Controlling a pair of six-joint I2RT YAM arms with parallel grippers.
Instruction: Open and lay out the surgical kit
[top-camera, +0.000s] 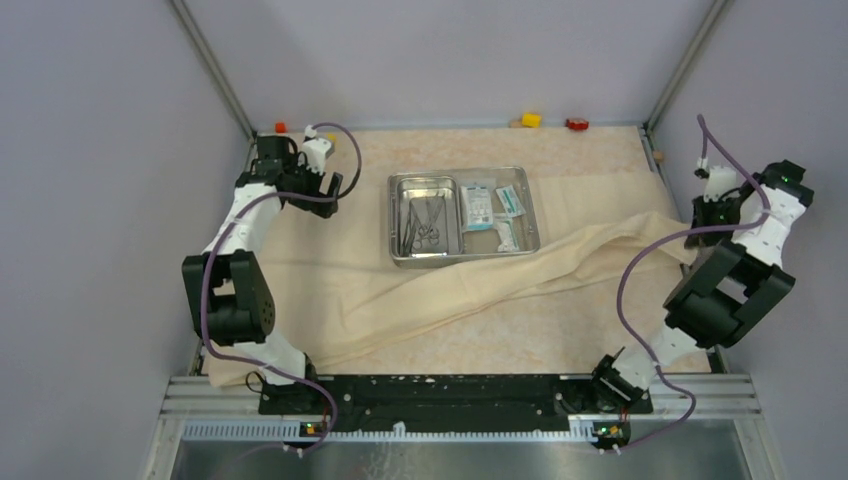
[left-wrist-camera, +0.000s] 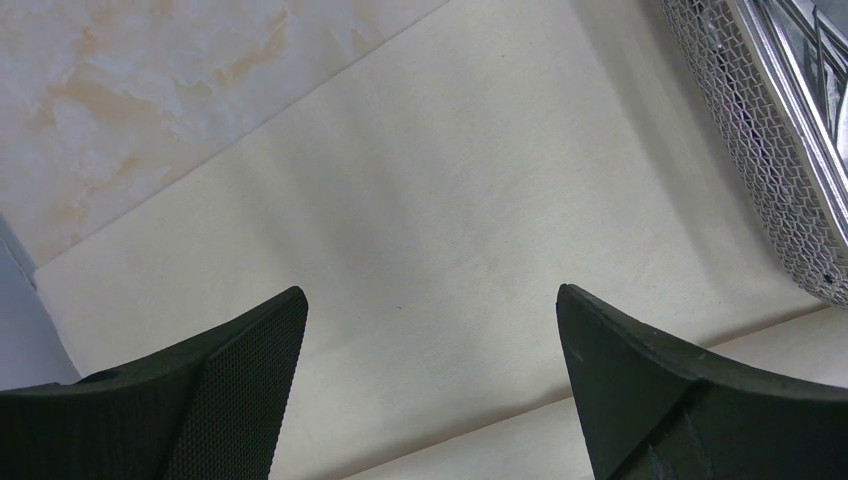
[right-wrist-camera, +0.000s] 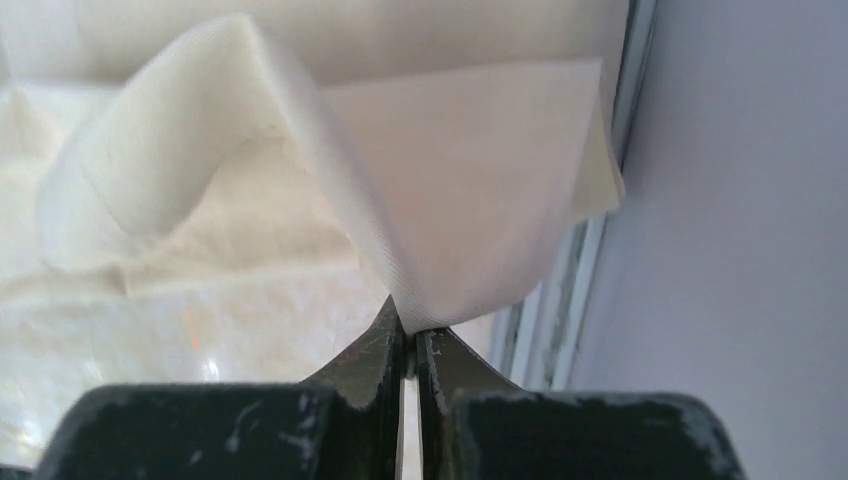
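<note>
A cream cloth (top-camera: 430, 310) is spread over the table, its front part bunched into long folds. In the right wrist view, my right gripper is shut on the cloth's edge, which rises in a fold from between its fingertips. From above, that gripper is at the table's far right side, partly hidden by its arm and hose. On the cloth stands a metal tray (top-camera: 393, 230) holding a smaller tray (top-camera: 431, 182) of steel instruments and several white-and-green packets (top-camera: 477, 208). My left gripper stands open above flat cloth, left of the tray, with nothing between its fingers.
Bare marbled tabletop (top-camera: 520, 345) shows in front of the folds and along the back edge. A yellow block (top-camera: 531, 120) and a red object (top-camera: 577, 124) sit at the back rim. Walls close in on both sides, the right one (right-wrist-camera: 740, 240) near my right gripper.
</note>
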